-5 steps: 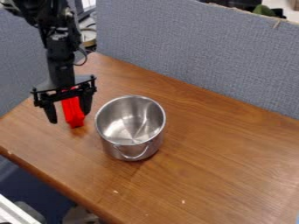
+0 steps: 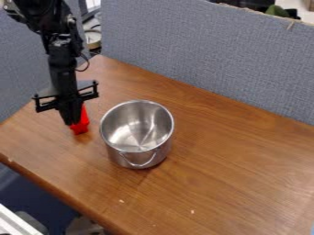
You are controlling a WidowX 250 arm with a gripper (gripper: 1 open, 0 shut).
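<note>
My black gripper [image 2: 68,112] is low over the table at the left, its fingertips down on a red object [image 2: 81,123] that is partly hidden behind it. Whether the fingers have closed on it cannot be made out. Just right of the red object stands a large steel pot [image 2: 136,134], upright and empty as far as it shows.
The wooden table [image 2: 233,165] is clear to the right and behind the pot. Grey padded walls [image 2: 208,50] border the back and left. A white object [image 2: 17,222] lies off the table's front left corner.
The gripper's fingers have drawn inward onto the red object, now looking closer together than a second ago. The pot has not moved.
</note>
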